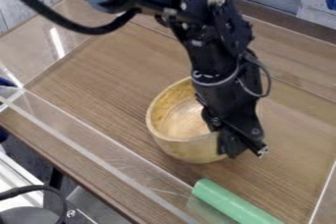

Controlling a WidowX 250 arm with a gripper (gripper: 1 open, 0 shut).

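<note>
My black gripper (237, 141) reaches down from the top centre and is shut on the near right rim of a pale yellow-tan bowl (176, 127), which stands on the wooden table slightly tilted or resting at centre. The arm hides part of the bowl's back and right side, and the fingertips are dark and hard to make out against it.
A green cylinder (231, 201) lies at the front, below the bowl. Clear plastic edging (92, 149) runs along the left front of the wooden table (112, 90). A black cable loops at lower left. The table left and right of the bowl is clear.
</note>
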